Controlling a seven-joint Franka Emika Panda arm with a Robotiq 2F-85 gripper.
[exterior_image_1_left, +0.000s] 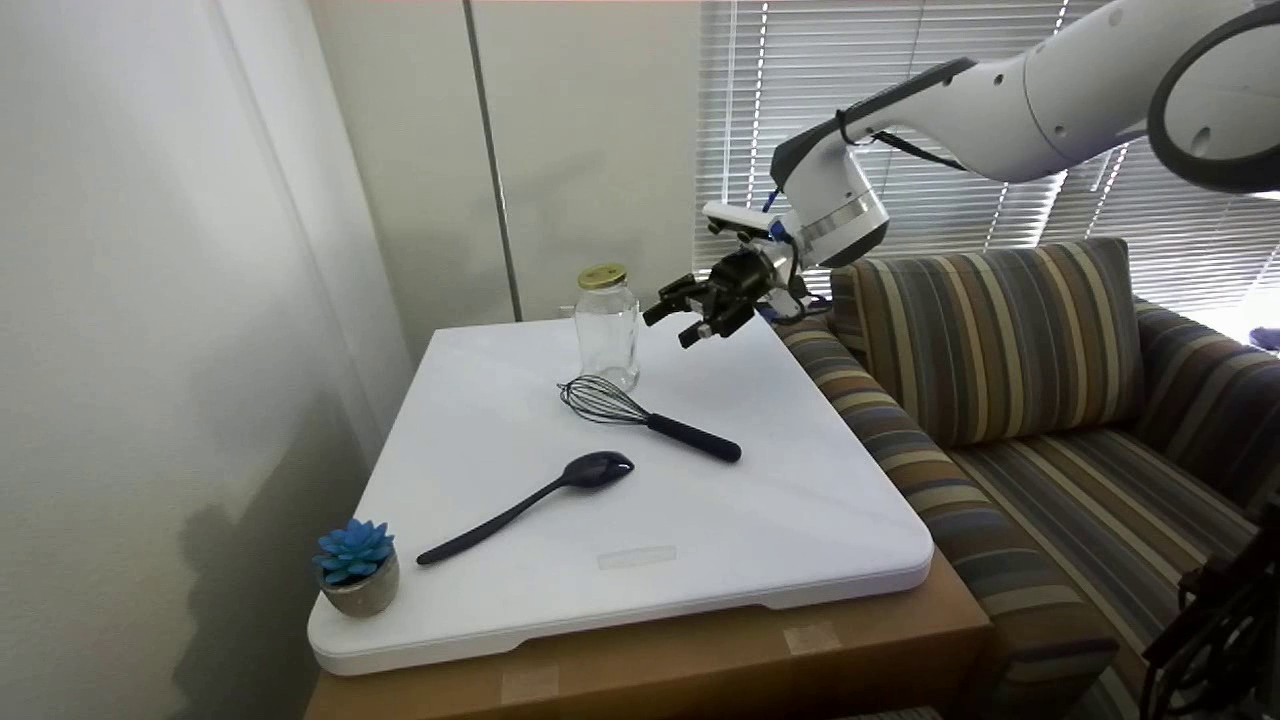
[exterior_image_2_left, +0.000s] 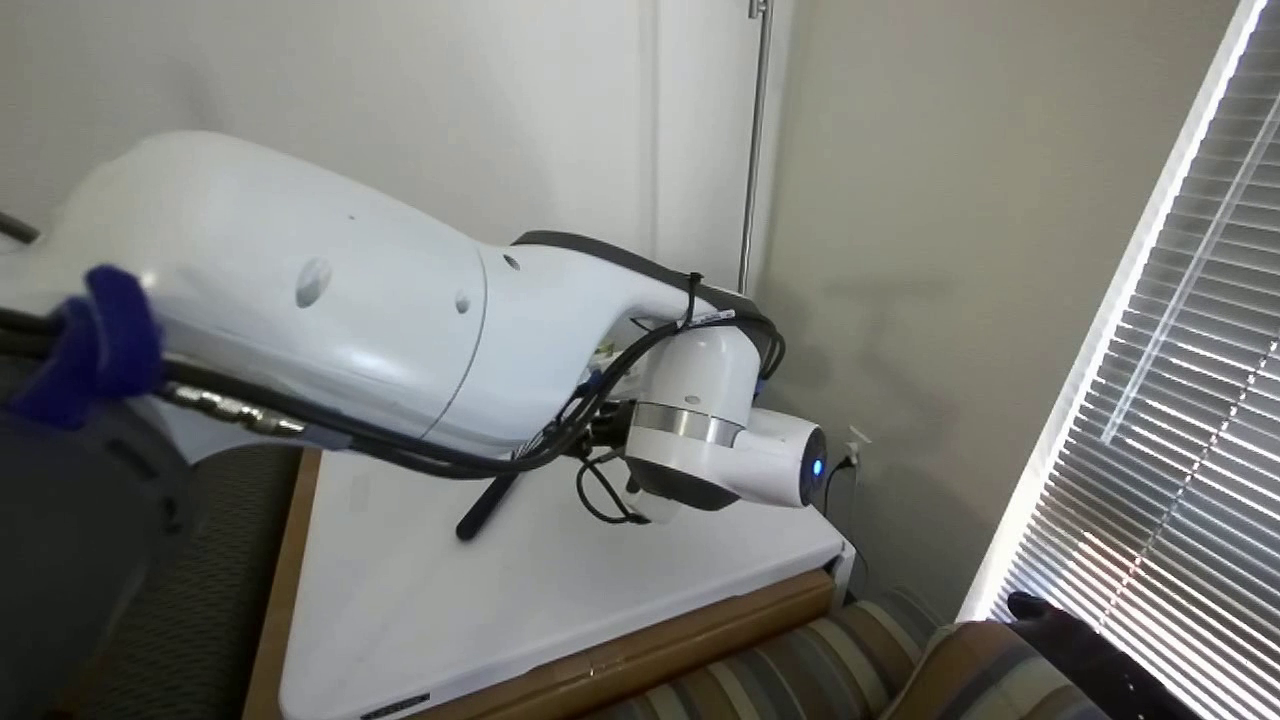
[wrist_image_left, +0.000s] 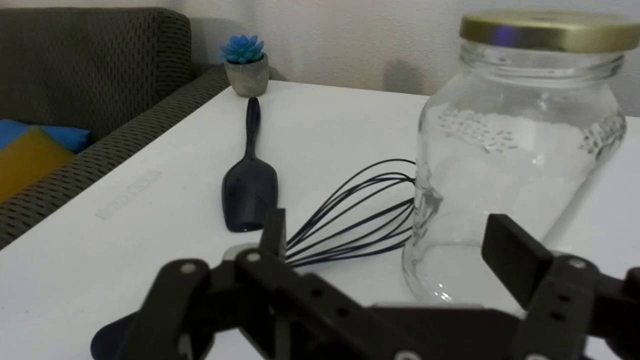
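Observation:
A clear glass jar (exterior_image_1_left: 607, 334) with a gold lid (exterior_image_1_left: 602, 276) stands upright near the back of the white table. My gripper (exterior_image_1_left: 672, 324) is just right of it in exterior view 1, clear of the jar and above the tabletop. In the wrist view the fingers are wide apart, and the gripper has nothing between its fingers. The jar (wrist_image_left: 516, 174) rises beyond the right finger (wrist_image_left: 514, 258). A black whisk (exterior_image_1_left: 654, 420) lies in front of the jar, its wires (wrist_image_left: 354, 222) close to the jar's base. In exterior view 2 my arm hides the gripper.
A dark solid spoon (exterior_image_1_left: 528, 504) lies nearer the front left. In the table's front-left corner sits a blue succulent in a grey pot (exterior_image_1_left: 363, 584). A striped armchair (exterior_image_1_left: 996, 348) borders the right side. The table's front right (exterior_image_1_left: 792, 540) is bare.

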